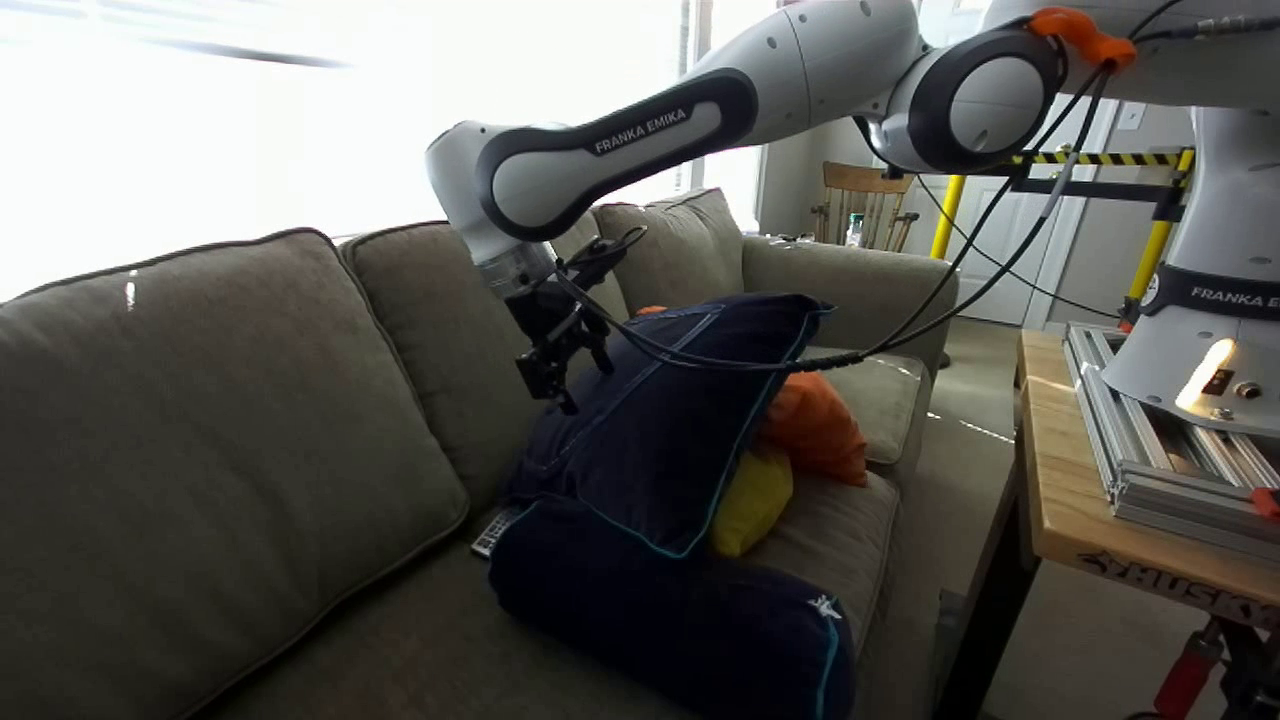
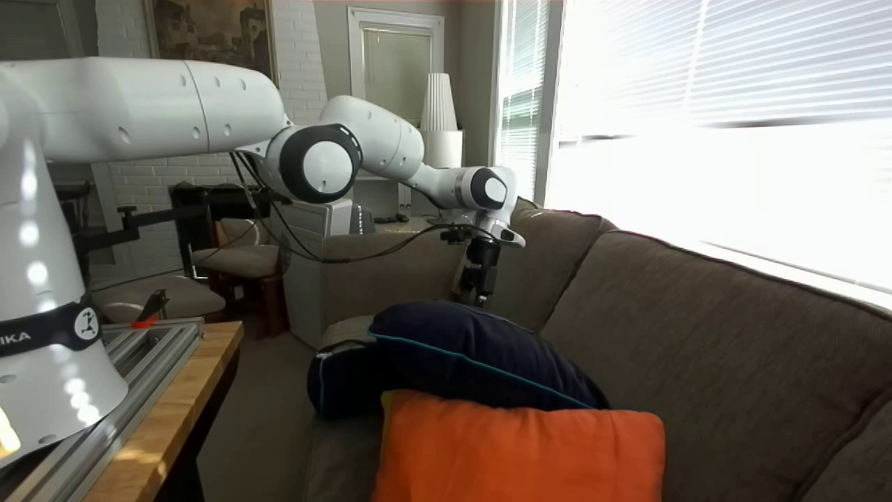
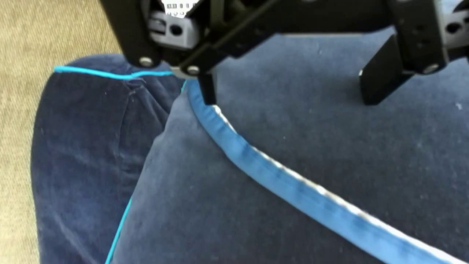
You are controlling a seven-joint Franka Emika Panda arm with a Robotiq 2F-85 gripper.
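Observation:
My gripper point(image 1: 585, 390) is open above the large navy pillow point(image 1: 678, 420), its fingers apart with nothing between them. In the wrist view the pillow point(image 3: 281, 211) fills most of the picture under the gripper, and a lighter blue strip point(image 3: 263, 168) crosses it. This pillow leans on a second, rolled navy cushion point(image 1: 672, 600) with turquoise piping. A pale remote point(image 1: 492, 534) lies on the seat by the backrest, partly covered by the navy cushions; its buttons point(image 3: 178, 6) peek out behind the gripper at the wrist view's top.
An orange pillow point(image 2: 527, 452) and a yellow pillow point(image 1: 753, 502) sit beside and under the navy one. The couch backrest point(image 1: 216, 420) rises close behind the gripper. Bare seat point(image 1: 396, 636) shows at the near left. A wooden table point(image 1: 1116, 504) carries the arm's base.

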